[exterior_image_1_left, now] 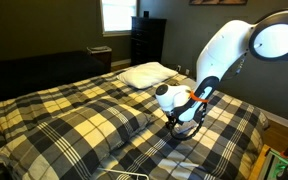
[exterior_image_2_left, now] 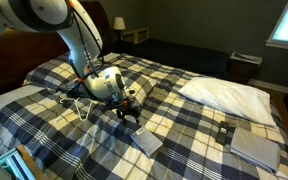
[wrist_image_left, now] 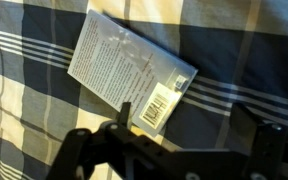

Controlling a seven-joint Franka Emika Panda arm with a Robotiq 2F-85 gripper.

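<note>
A grey-white book or case (wrist_image_left: pixel 132 72) with printed text and a barcode lies flat on the plaid bedding, seen at a slant in the wrist view. In exterior view 2 the same pale rectangular case (exterior_image_2_left: pixel 146 140) rests just in front and to the right of my gripper (exterior_image_2_left: pixel 129 112). My gripper is open over the case's barcode end, with nothing held between its fingers. From exterior view 1, the gripper (exterior_image_1_left: pixel 172 122) hangs low over the bed, and the arm hides much of what lies behind it.
A white pillow (exterior_image_2_left: pixel 222 95) lies farther back. On the right of exterior view 2 are a grey flat box (exterior_image_2_left: pixel 254 148) and a small dark object (exterior_image_2_left: pixel 222 132). Bunched plaid bedding (exterior_image_1_left: pixel 74 125) rises on the left in exterior view 1. Bare plaid surface surrounds the case.
</note>
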